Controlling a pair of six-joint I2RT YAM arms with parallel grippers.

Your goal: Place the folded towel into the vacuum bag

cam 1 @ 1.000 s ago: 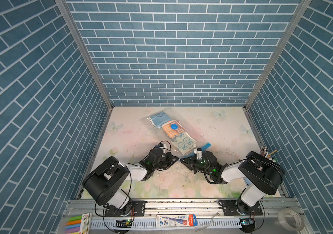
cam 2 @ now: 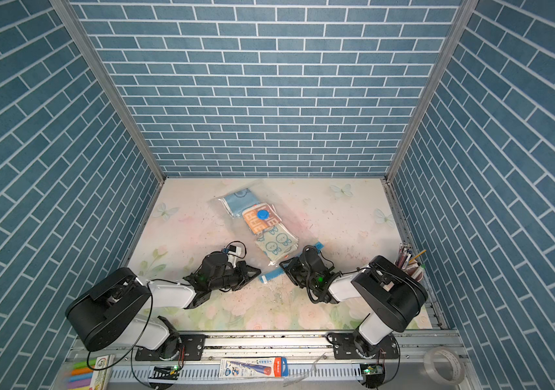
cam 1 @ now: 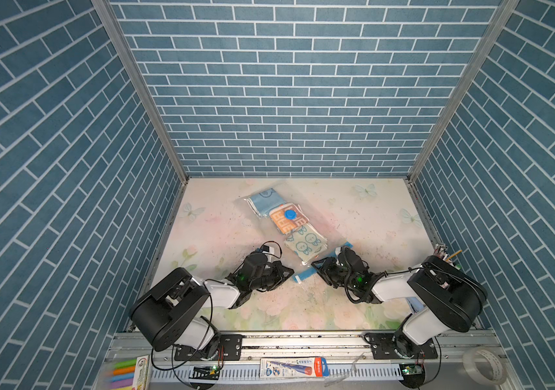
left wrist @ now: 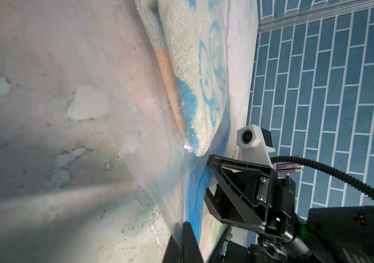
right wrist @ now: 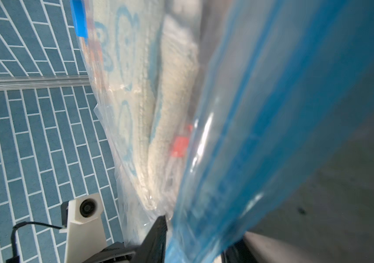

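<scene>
A clear vacuum bag [cam 1: 264,227] with a round blue valve lies diagonally on the table, holding folded towels: blue [cam 1: 263,198], orange, and cream with blue prints [cam 1: 304,243]. Its blue zip strip [cam 1: 306,273] faces the front. My left gripper [cam 1: 287,274] is at the strip's left end, its fingertips together on the bag's edge in the left wrist view. My right gripper [cam 1: 323,267] is at the strip further right; in the right wrist view the blue edge [right wrist: 239,175] runs between its fingers, but how tightly they close is unclear.
Pens in a holder [cam 1: 445,256] stand at the table's right edge. A tape roll [cam 1: 485,366] and packaged items lie beyond the front rail. The table's back corners are clear, and tiled walls enclose it.
My left gripper has moved slightly toward the front, drawing the strip's left end with it. My right gripper has shifted rightward along the strip. The bag has edged toward the front.
</scene>
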